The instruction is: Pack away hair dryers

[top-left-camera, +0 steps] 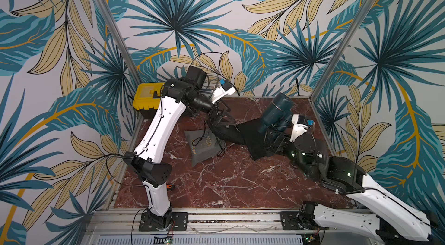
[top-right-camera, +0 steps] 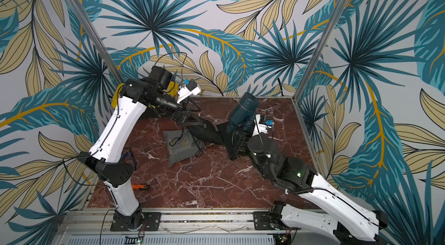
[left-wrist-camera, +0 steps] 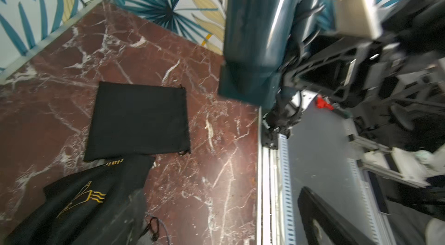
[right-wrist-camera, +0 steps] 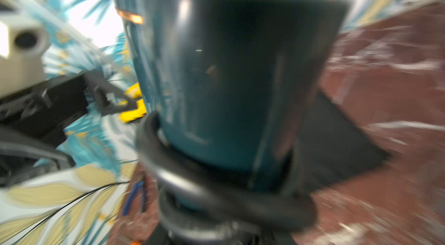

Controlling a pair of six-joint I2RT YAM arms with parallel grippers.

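Observation:
A dark teal hair dryer [top-left-camera: 276, 108] with its cord coiled round it is held up on the right side by my right gripper [top-left-camera: 281, 139], shut on it; it fills much of the right wrist view [right-wrist-camera: 236, 73]. My left gripper [top-left-camera: 214, 117] stands open at the upper left, apart from the dryer. Beneath them lie a black bag with a yellow logo [left-wrist-camera: 92, 198], a flat black bag [left-wrist-camera: 136, 122] and a grey bag [top-left-camera: 200, 152] with a drawstring.
A yellow toolbox [top-left-camera: 147, 96] stands at the back left. Pliers [top-right-camera: 129, 159] and an orange-handled tool [top-right-camera: 140, 186] lie by the left arm. The front of the table is mostly clear.

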